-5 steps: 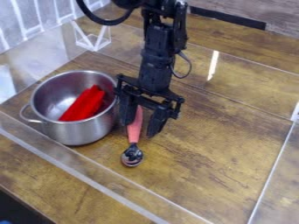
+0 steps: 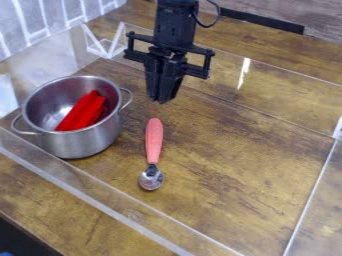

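Observation:
My black gripper [image 2: 167,78] hangs over the upper middle of the wooden table, above and apart from a spoon [image 2: 154,140] with a pink handle and metal bowl end, which lies lengthwise at the center. Whether the gripper is open or shut is hard to tell. Left of the spoon stands a steel pot [image 2: 38,116] with two handles, holding a red object [image 2: 83,112].
The table [image 2: 254,150] is clear to the right of the spoon and at the front. A pale surface lies along the left edge.
My gripper has risen and moved back, away from the spoon, which it was over and around before. The spoon now lies uncovered.

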